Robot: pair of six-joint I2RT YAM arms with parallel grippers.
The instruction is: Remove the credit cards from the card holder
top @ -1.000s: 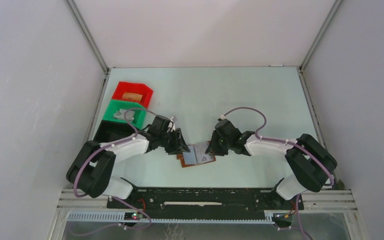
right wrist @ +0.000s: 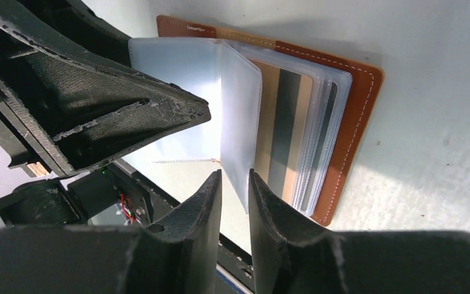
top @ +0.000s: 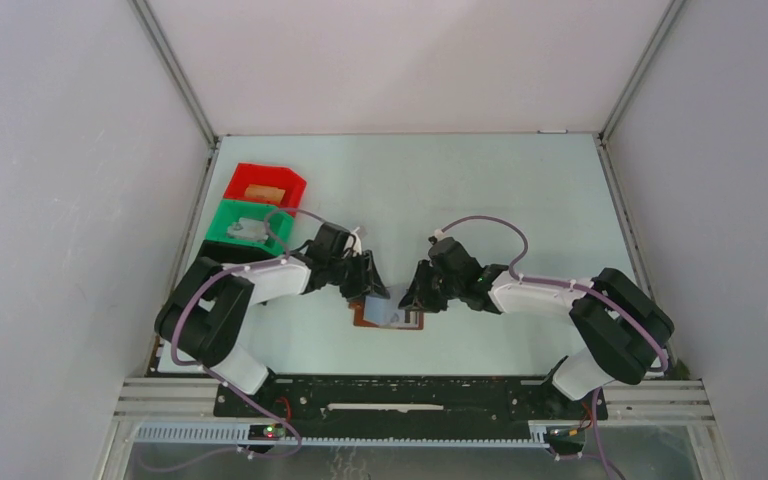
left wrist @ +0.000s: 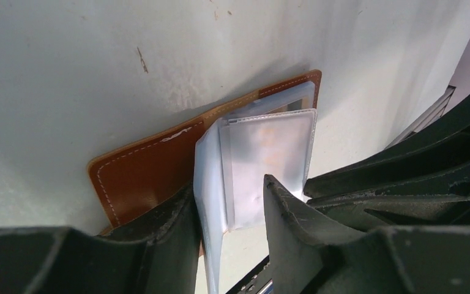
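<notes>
The brown leather card holder (right wrist: 353,122) lies open at the table's front middle between both grippers, its clear sleeves (left wrist: 269,153) over a stack of striped cards (right wrist: 281,122). My left gripper (top: 365,285) is low over the holder; in its own view a clear sleeve stands up at its fingertips (left wrist: 278,202), and whether it is pinched cannot be told. My right gripper (top: 415,290) is over the holder's right part, its fingertips (right wrist: 260,193) close together beside a raised sleeve edge.
Red (top: 290,185), green (top: 275,215) and black bins stand at the back left. The table's back and right are otherwise clear. The front rail (top: 430,385) runs just below the holder.
My left gripper has moved a little right, further over the holder, and a sleeve now stands more upright. The right gripper has shifted slightly left.
</notes>
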